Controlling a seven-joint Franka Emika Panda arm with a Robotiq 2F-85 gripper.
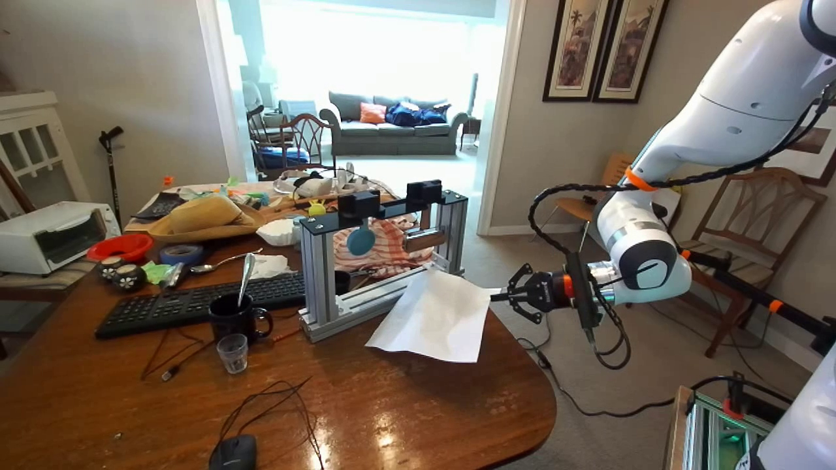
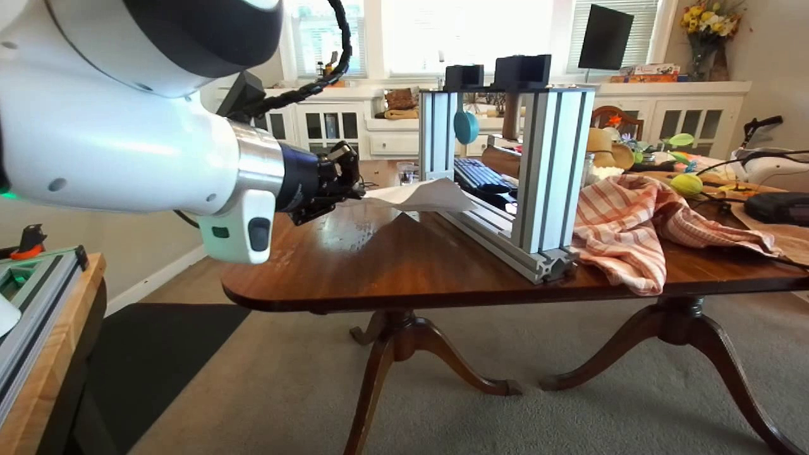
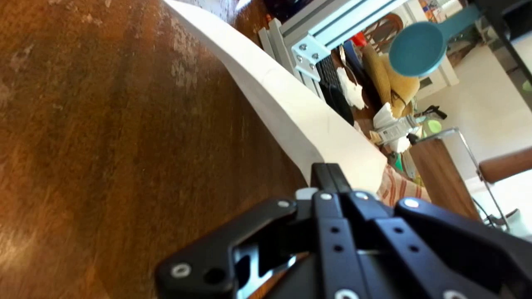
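A sheet of white paper hangs aslant over the near right part of the wooden table, its right edge lifted. My gripper comes in from the right and is shut on that raised edge. In the wrist view the closed fingertips meet at the paper, which stretches away from them toward the aluminium frame. Exterior view 2 shows the paper held clear of the tabletop near my gripper, with its far part beside the frame.
An aluminium frame with a hanging blue disc stands just behind the paper. Left of it are a black mug, a small glass and a keyboard. A mouse lies nearer. Bare table spreads in front.
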